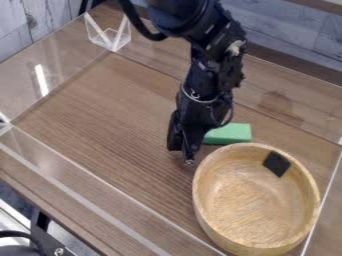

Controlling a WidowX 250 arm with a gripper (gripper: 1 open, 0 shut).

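My black gripper point(185, 140) hangs low over the wooden table, left of a green block point(229, 133), which it partly hides. It looks shut, though whether anything thin is between its fingers cannot be told. A round light-wooden bowl point(254, 210) sits at the front right, just below the gripper, with a small black patch point(278, 163) on its back rim.
The wooden table point(94, 130) is clear across its left and middle. A clear plastic stand sits at the back left. Walls border the back, and the table's edge runs along the lower left.
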